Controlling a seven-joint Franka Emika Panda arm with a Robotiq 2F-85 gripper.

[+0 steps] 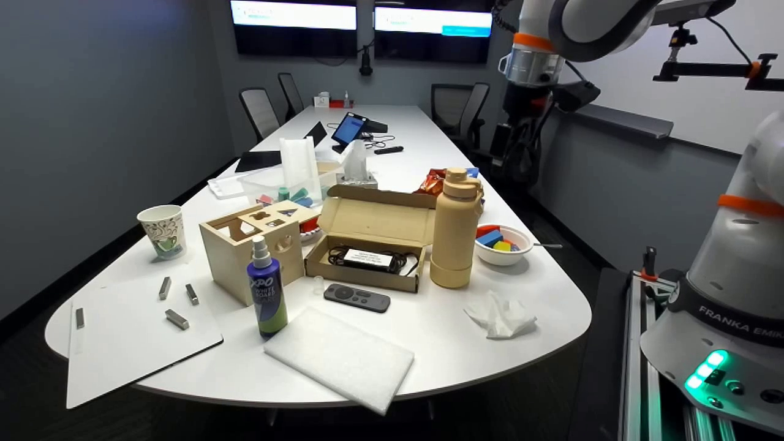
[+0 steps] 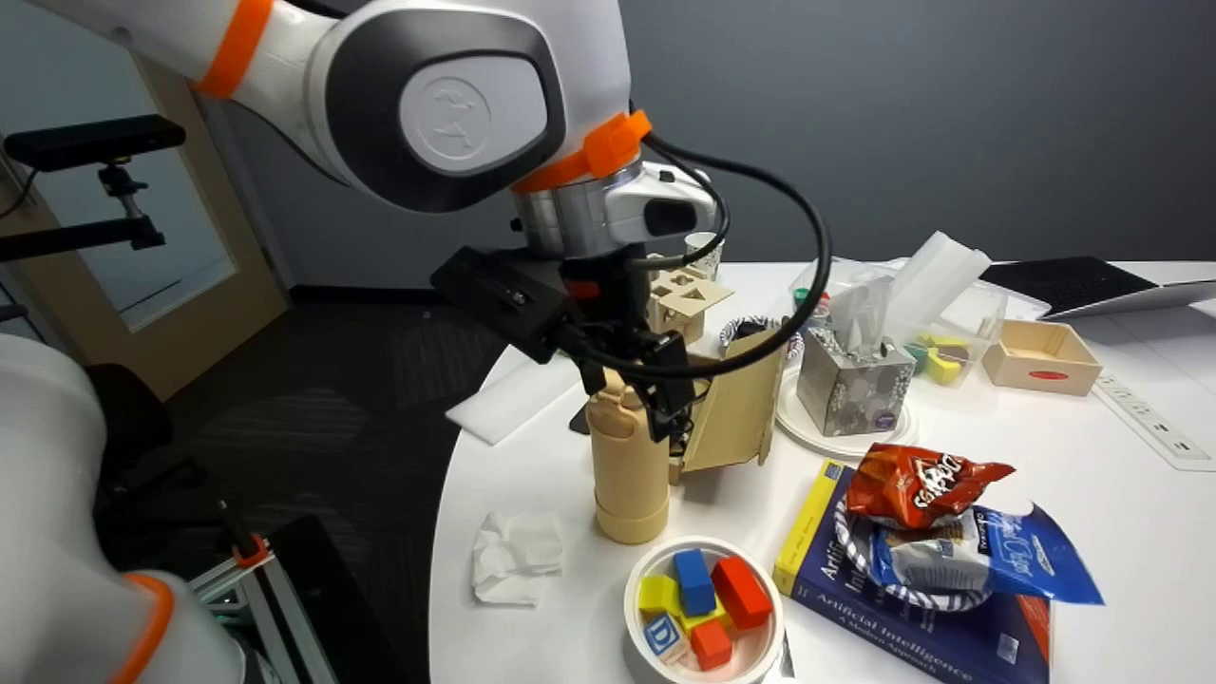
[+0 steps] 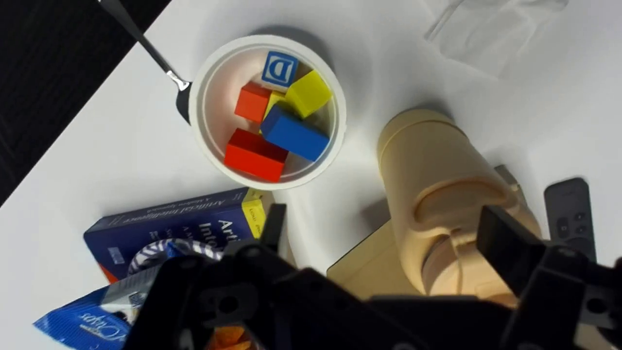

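My gripper is open, its two black fingers wide apart with nothing held between them. In exterior view 1 the gripper (image 1: pixel 507 158) hangs above the table's right side, higher than the bowl. A white bowl (image 3: pixel 201 111) holds a blue block (image 3: pixel 294 133), two red blocks, yellow blocks and a lettered cube (image 3: pixel 280 69). Upright beside the bowl stands a tan bottle (image 1: pixel 453 235); in the wrist view its top lies partly behind the right finger. A dark-handled utensil (image 3: pixel 137 35) touches the bowl's outer side.
An open cardboard box (image 1: pixel 375 220) with a cable stands beside the bottle. Crumpled tissue (image 1: pixel 501 316) lies near the front edge. A thick book (image 2: pixel 849 593) carries snack bags (image 2: pixel 923 484). A wooden shape box (image 1: pixel 253 250) and spray bottle (image 1: pixel 266 290) stand farther left.
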